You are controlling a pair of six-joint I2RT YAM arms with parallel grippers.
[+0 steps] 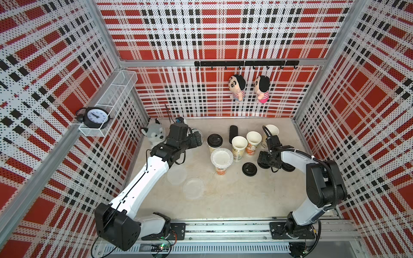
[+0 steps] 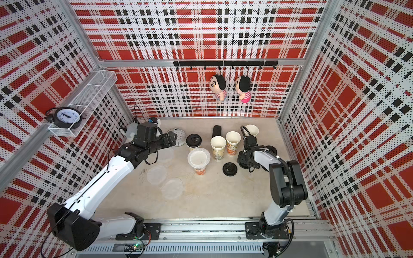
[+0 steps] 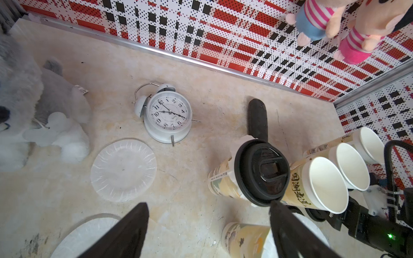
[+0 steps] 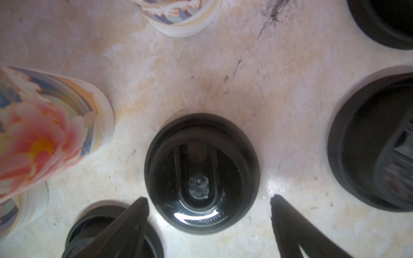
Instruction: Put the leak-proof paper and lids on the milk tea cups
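My left gripper stands open above the table, left of the cups, with nothing between its fingers. Below it lie white paper discs point(image 3: 122, 169). A paper disc point(image 1: 222, 157) sits on the front cup point(image 1: 221, 169); a cup behind it wears a black lid point(image 3: 264, 172). Open cups point(image 3: 324, 180) stand in a group to their right. My right gripper is open over a loose black lid point(image 4: 202, 172), its fingers either side of the lid's near edge.
More black lids point(image 4: 370, 142) lie around the right gripper. A grey plush toy point(image 3: 64, 103), a white alarm clock point(image 3: 167, 114) and a black bar-like object point(image 3: 257, 118) stand at the back. The front table is mostly clear.
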